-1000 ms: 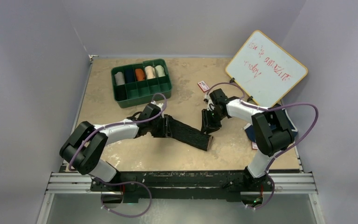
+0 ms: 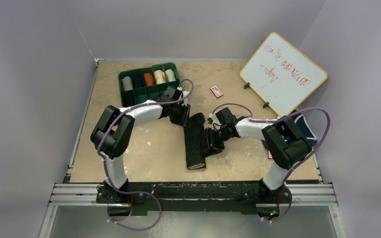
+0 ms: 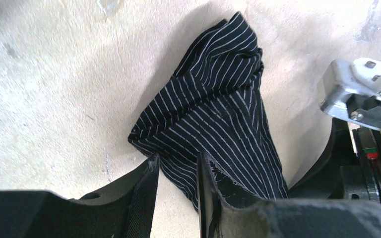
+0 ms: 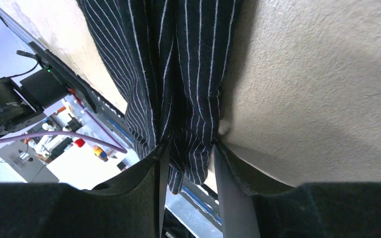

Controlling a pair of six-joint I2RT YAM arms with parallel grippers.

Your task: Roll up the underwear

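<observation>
The black pinstriped underwear (image 2: 193,144) lies folded into a long strip, running nearly straight from back to front of the table. At its far left edge stands my left gripper (image 2: 184,124), part open. In the left wrist view, the crumpled far end of the underwear (image 3: 218,99) lies beyond the parted fingers (image 3: 149,181). My right gripper (image 2: 209,151) is low at the right edge near the front end. Its fingers (image 4: 223,171) are apart in the right wrist view, with the cloth (image 4: 196,124) passing between them, not clamped.
A green divided box (image 2: 129,101) with several rolled cloths stands at the back left. A small red-and-white box (image 2: 217,92) lies behind the right arm. The whiteboard (image 2: 283,74) leans at the back right. Dark blue cloth (image 2: 305,126) is partly hidden by the right arm.
The underwear has turned from slanting rightward to pointing almost straight at the front edge. My left gripper moved back and right; my right gripper moved forward and left.
</observation>
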